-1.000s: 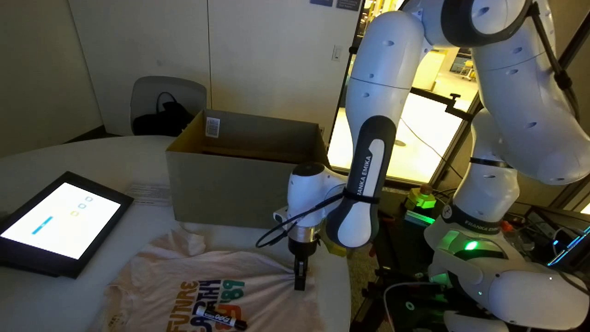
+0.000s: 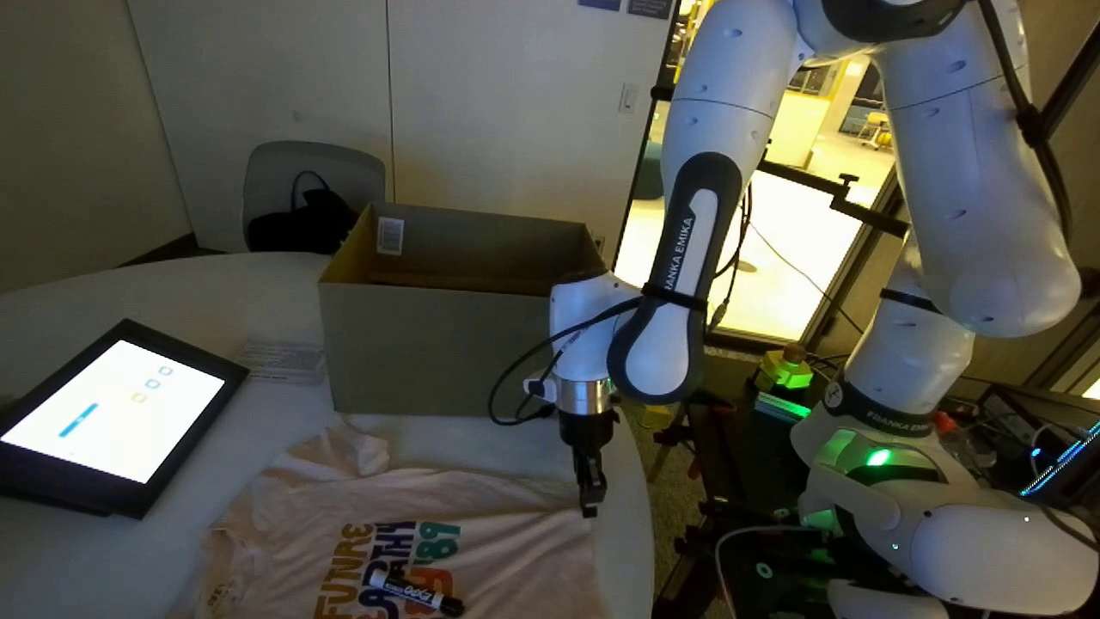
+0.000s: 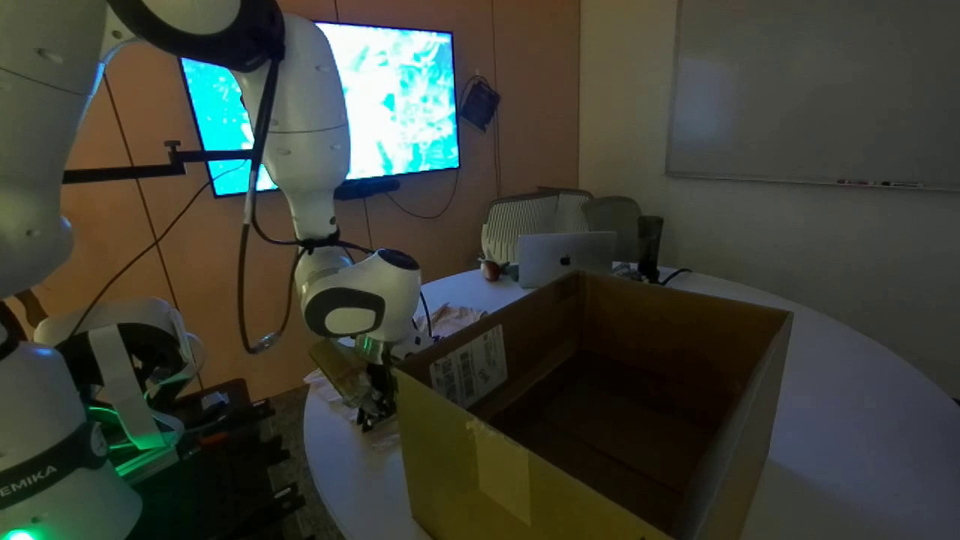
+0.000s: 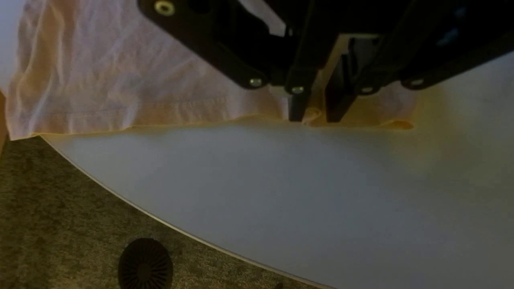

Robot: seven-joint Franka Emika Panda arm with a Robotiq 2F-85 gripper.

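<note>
A pale pink T-shirt (image 2: 454,505) with colourful lettering lies spread on the white table, wrinkled towards my gripper (image 2: 589,507). A black-and-white Expo marker (image 2: 412,592) rests on the lettering. In the wrist view, my gripper is at the edge of the shirt (image 4: 159,91), with a bunched fold between its narrowly spaced fingers. It is shut on that fold. From the other side, the wrist and the box partly hide the gripper (image 3: 373,418).
An open cardboard box (image 2: 438,351) stands close beside the wrist and looks empty inside in exterior view 2. A lit tablet (image 2: 119,413) occupies the left of the table. The rounded table edge (image 4: 159,220) is near the gripper.
My gripper has moved right and slightly back, drawing the shirt's edge along. The shirt's lettering and the marker have shifted a little right. The box has also shifted slightly.
</note>
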